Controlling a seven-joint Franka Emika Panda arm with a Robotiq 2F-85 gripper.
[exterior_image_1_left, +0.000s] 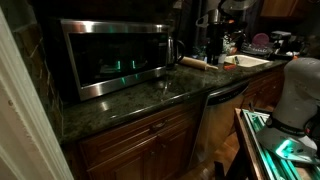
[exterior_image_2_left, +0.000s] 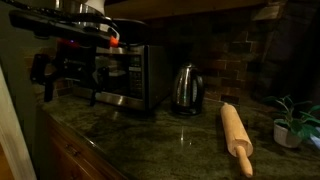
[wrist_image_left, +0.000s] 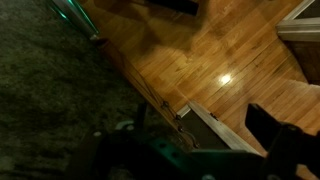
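Note:
In exterior view 2 my black gripper hangs at the upper left, in front of the microwave, with its fingers spread wide and nothing between them. The wrist view shows the open gripper at its lower edge, above the dark countertop's edge and the wooden floor. A wooden rolling pin lies on the counter to the right, well away from the gripper. Beyond it, next to the microwave, stands a shiny dark kettle.
The dark stone counter is bare in front of the microwave. A small potted plant stands right of the rolling pin. Wooden cabinets run below, and a sink lies at the far right.

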